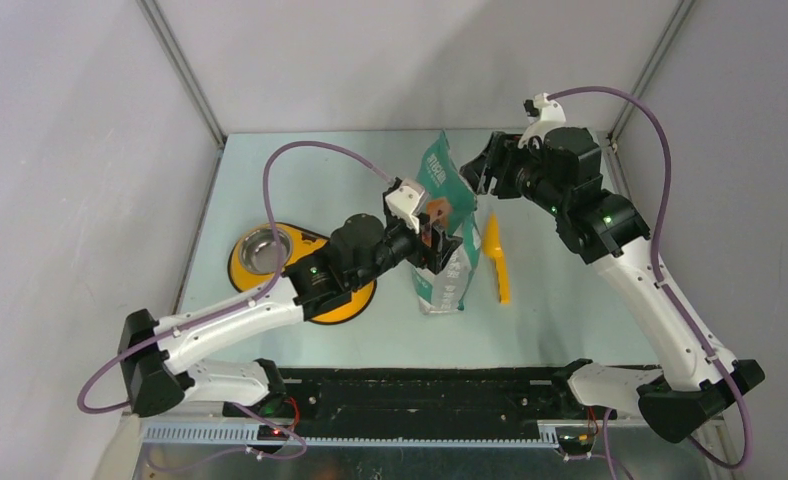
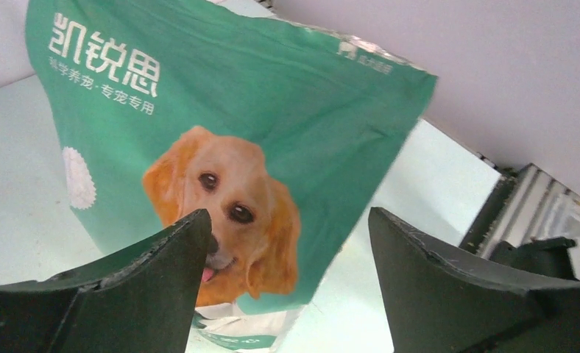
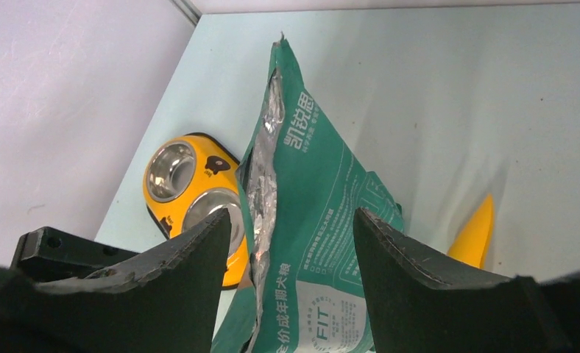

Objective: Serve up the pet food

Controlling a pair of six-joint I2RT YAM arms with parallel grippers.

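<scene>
A green and white pet food bag (image 1: 446,188) with a dog picture stands upright on the table, its top edge crumpled. My left gripper (image 1: 450,250) is at the bag's near left side, fingers apart. In the left wrist view the dog's face (image 2: 235,213) shows beyond the open fingers (image 2: 162,272). On the bag's right, near its top, my right gripper (image 1: 477,178) stands open. In the right wrist view the silvery top seam (image 3: 265,176) runs between its parted fingers. Left of the bag lies a yellow double bowl (image 3: 217,176), partly covered by my left arm in the top view.
A yellow scoop (image 1: 496,250) lies on the table just right of the bag. Walls enclose the table at the back and both sides. Bare tabletop (image 1: 570,290) is free at the right, and also behind the bowl.
</scene>
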